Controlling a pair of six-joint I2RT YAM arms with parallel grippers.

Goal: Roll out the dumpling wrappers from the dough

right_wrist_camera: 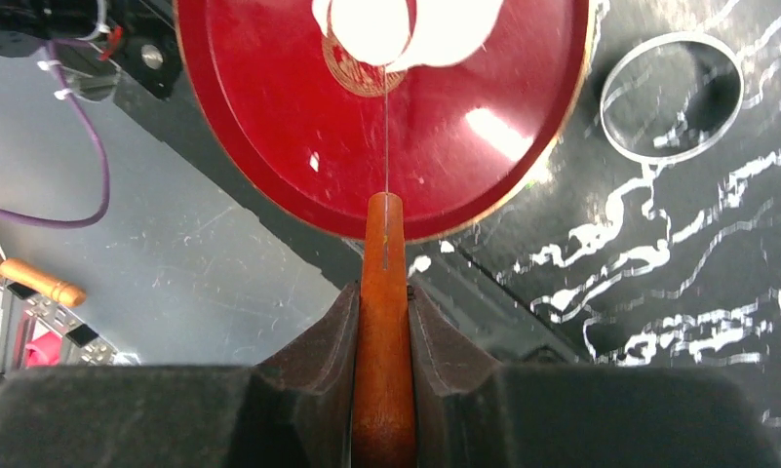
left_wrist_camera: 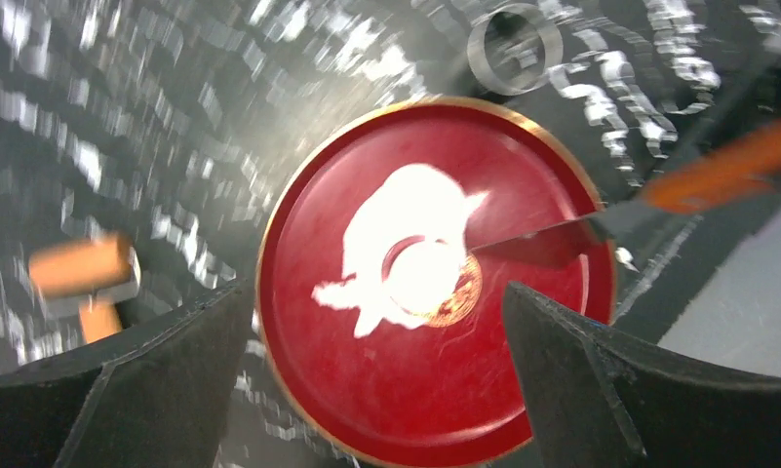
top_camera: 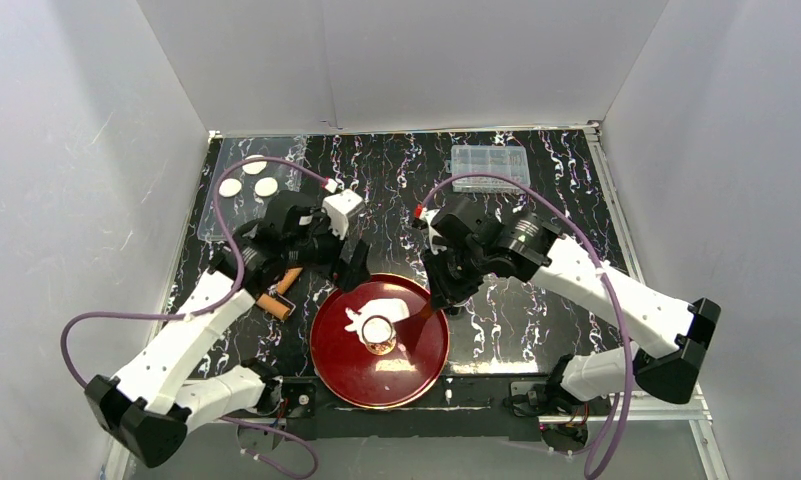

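A red plate (top_camera: 379, 375) holds a flat sheet of white dough with a disc (left_wrist_camera: 420, 276) cut from it. My right gripper is shut on the orange wooden handle (right_wrist_camera: 381, 409) of a scraper, whose blade (left_wrist_camera: 552, 244) points edge-on toward the dough. My left gripper stands open above the plate's left side, nothing between its fingers. White wrappers (top_camera: 266, 186) lie on a clear board (top_camera: 221, 215) at the back left.
Wooden pieces (top_camera: 273, 305) lie left of the plate. A metal ring (right_wrist_camera: 672, 151) stands right of it. A clear container (top_camera: 489, 166) sits at the back right. The middle back of the table is bare.
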